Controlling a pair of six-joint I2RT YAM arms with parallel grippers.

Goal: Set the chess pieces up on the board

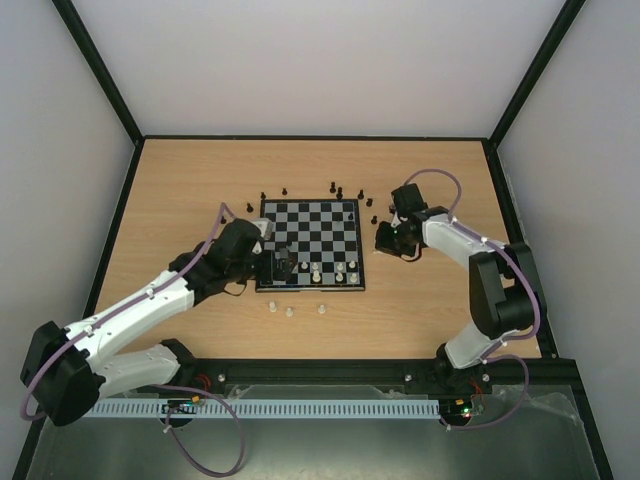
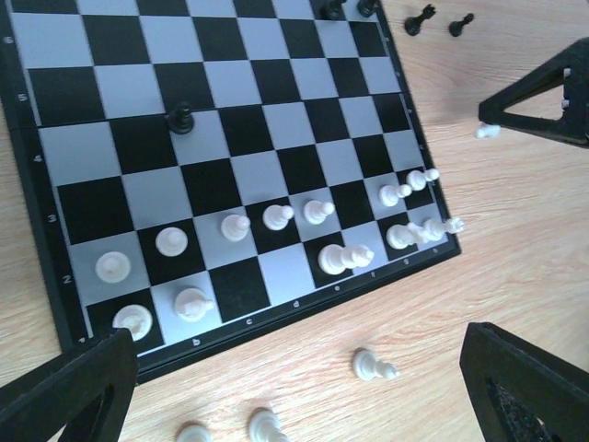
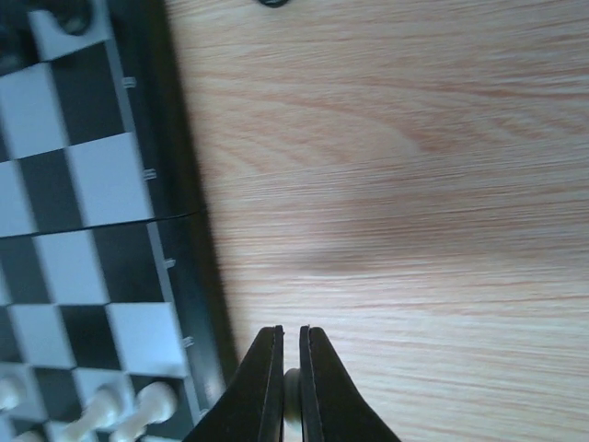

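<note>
The chessboard [image 1: 311,225] carries white pieces in its near rows and some black ones at the far side, plus a black piece [image 2: 180,120] near the middle-left. My left gripper [image 1: 277,265] hangs over the board's near-left part, open and empty in its wrist view. My right gripper is off the board's right edge, above bare wood, shut on a white chess piece, which is largely hidden by its fingers in the right wrist view.
Loose white pieces [image 2: 366,366] lie in front of the board. Loose black pieces [image 2: 460,23] stand around its back and sides. The wood table [image 1: 440,310] is clear at the right front.
</note>
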